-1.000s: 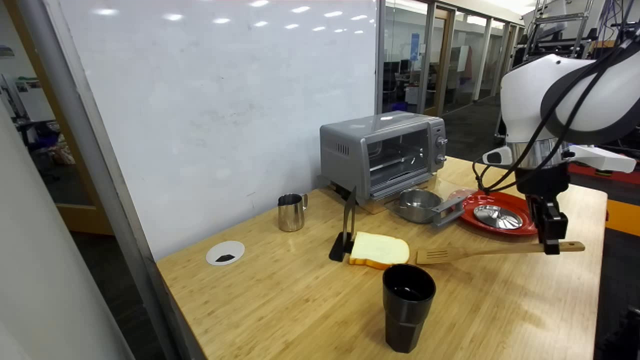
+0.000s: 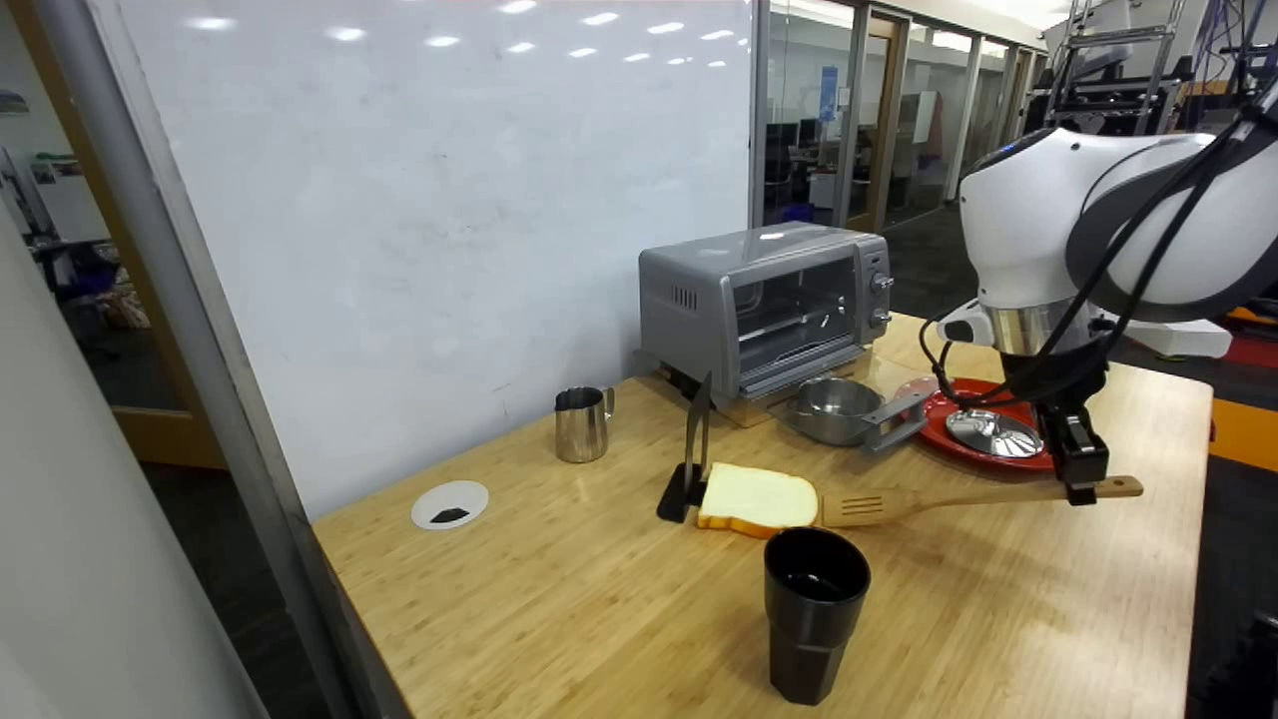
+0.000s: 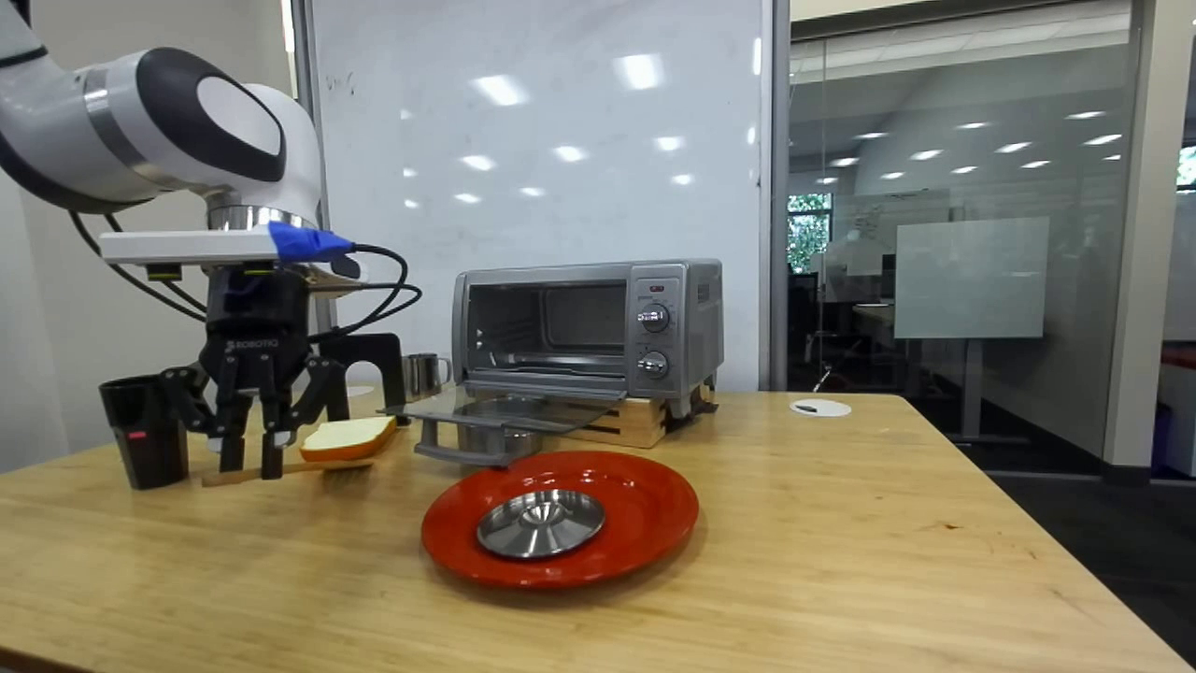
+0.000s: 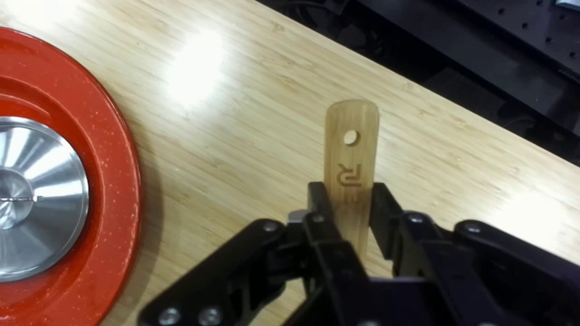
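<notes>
My gripper is shut on the handle of a wooden spatula [image 4: 353, 138], with one finger on each side. The handle's end, with a hole through it, sticks out past the fingertips. In exterior view 1 the slotted blade of the spatula [image 2: 865, 508] points left and meets, or nearly meets, the edge of a bread slice [image 2: 757, 498]. Whether blade and bread touch is hard to tell. The gripper [image 2: 1081, 489] is on the right side of the table, in front of a red plate [image 3: 662, 527] that bears a steel lid [image 3: 540, 523].
A black cup [image 2: 812, 617] stands near the bread. Behind are a steel pan [image 2: 835, 411], a toaster oven [image 2: 767, 306] with its door down, a metal jug [image 2: 582, 425] and a black upright holder [image 2: 677, 493]. Table space at front left is clear.
The arm has moved a little to the left in exterior view 1, carrying the spatula along. Its blade has come closer to the bread slice, which has not visibly moved.
</notes>
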